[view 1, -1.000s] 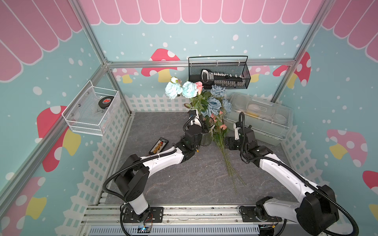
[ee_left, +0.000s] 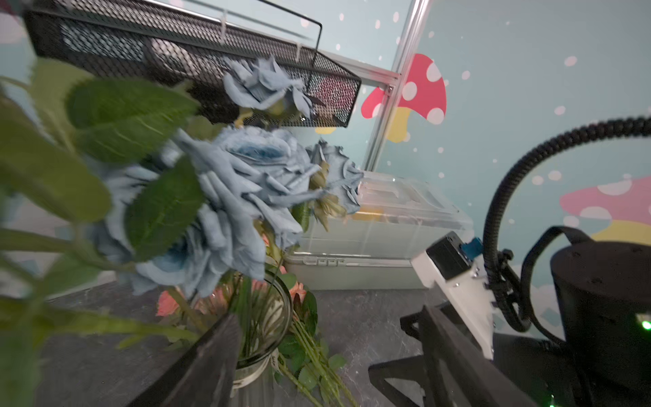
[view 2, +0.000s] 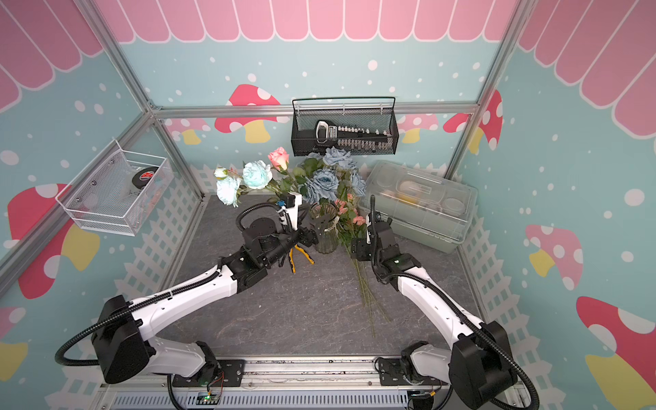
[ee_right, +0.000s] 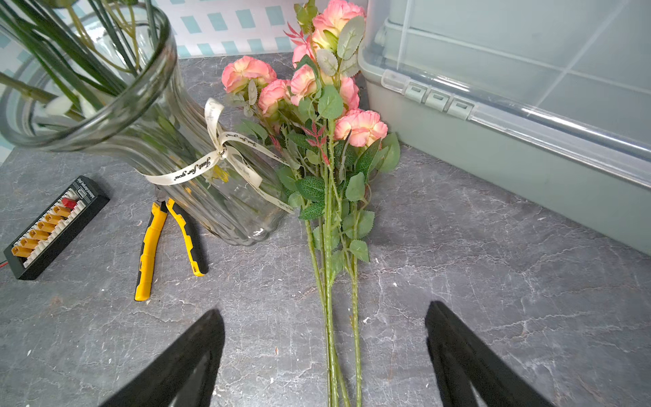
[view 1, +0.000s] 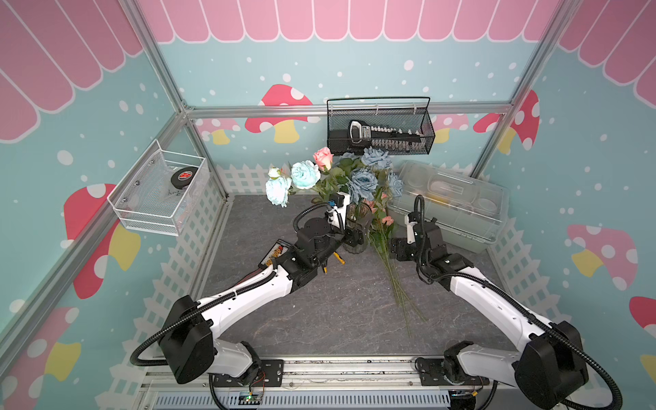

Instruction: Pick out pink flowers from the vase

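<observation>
The glass vase (ee_right: 223, 203) holds blue roses (view 2: 321, 184), pale cyan roses (view 2: 257, 174) and a pink rose (view 1: 323, 158) high at the back left. Cut pink roses (ee_right: 360, 127) with long stems lie on the table right of the vase, beside the storage box. My left gripper is open at the vase mouth, among the blooms and leaves, nothing held between its fingers. My right gripper is open above the lying stems, right of the vase.
Yellow-handled pliers (ee_right: 148, 257) and a black block with connectors (ee_right: 54, 227) lie left of the vase. The clear-lidded box (ee_right: 488, 149) fills the back right. Wire baskets (view 1: 379, 136) hang on the walls. The front table is mostly clear.
My left arm has shifted leftward and turned over the last second. The pale cyan blooms and pink rose have swung left and lower. The right arm looks unchanged.
</observation>
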